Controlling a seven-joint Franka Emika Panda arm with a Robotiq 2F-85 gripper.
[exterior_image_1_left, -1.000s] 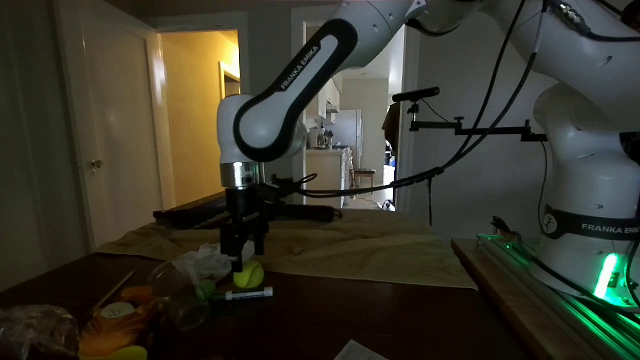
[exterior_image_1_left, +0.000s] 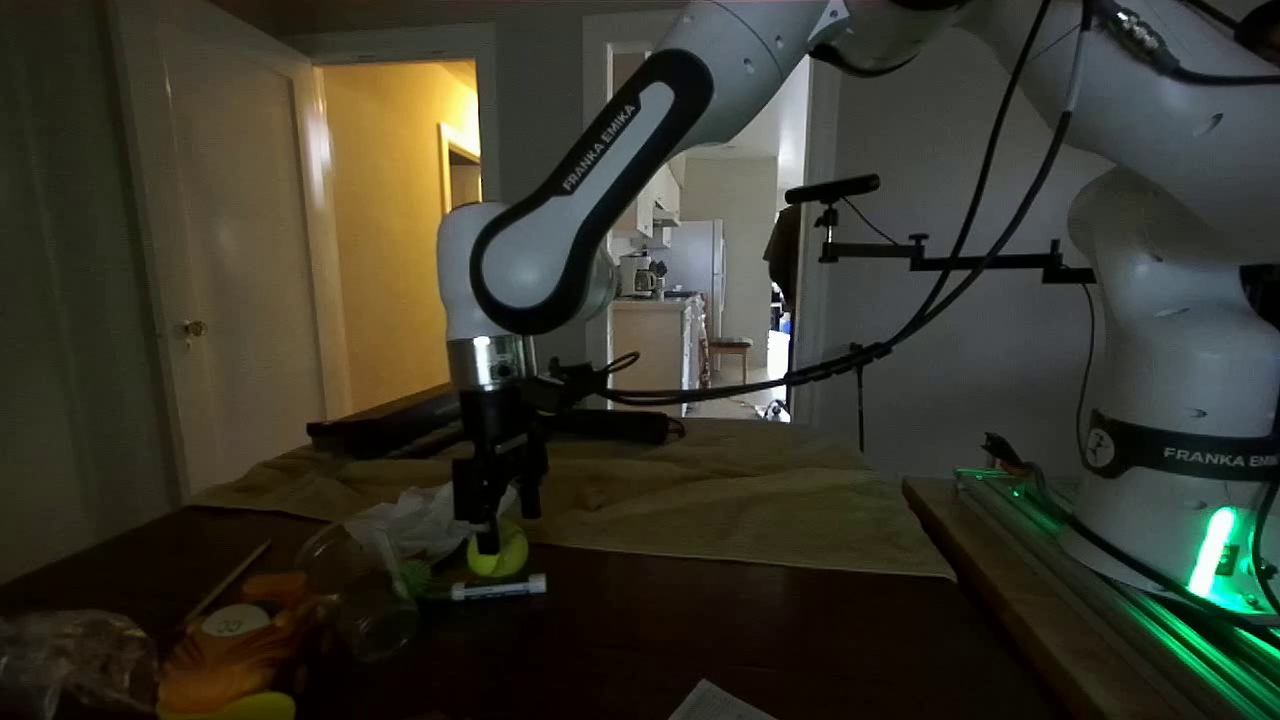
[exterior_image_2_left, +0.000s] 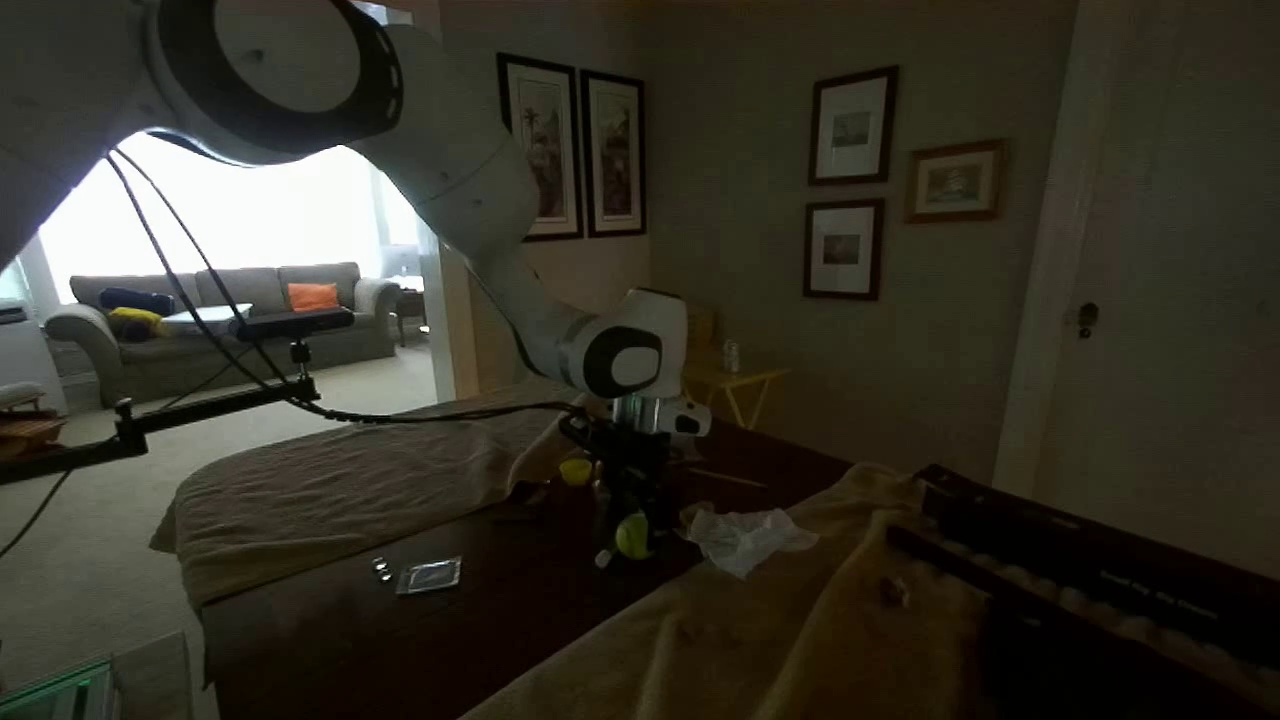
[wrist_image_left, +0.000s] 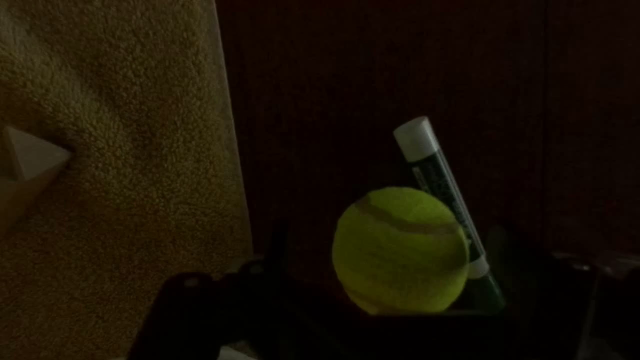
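Observation:
A yellow-green tennis ball (wrist_image_left: 400, 252) rests on the dark table, lying between my gripper's two dark fingers in the wrist view. My gripper (exterior_image_1_left: 509, 522) points straight down at the ball and stands open; one finger (exterior_image_1_left: 488, 538) passes in front of it in the first exterior view. A marker (wrist_image_left: 444, 186) with a white end lies against or just beside the ball, partly hidden by it. In the second exterior view the ball (exterior_image_2_left: 632, 536) shows below the dark fingers. Whether either finger touches it I cannot tell.
A tan towel (exterior_image_1_left: 744, 516) covers the table behind the ball. Left of it are crumpled white plastic (exterior_image_1_left: 408, 524), a clear container (exterior_image_1_left: 374, 618) and an orange object (exterior_image_1_left: 228, 660). A small flat packet (exterior_image_2_left: 429, 576) lies on otherwise bare table.
My gripper has come down and slightly to the right, so its fingers are now lower around the ball. Ball and marker look unmoved.

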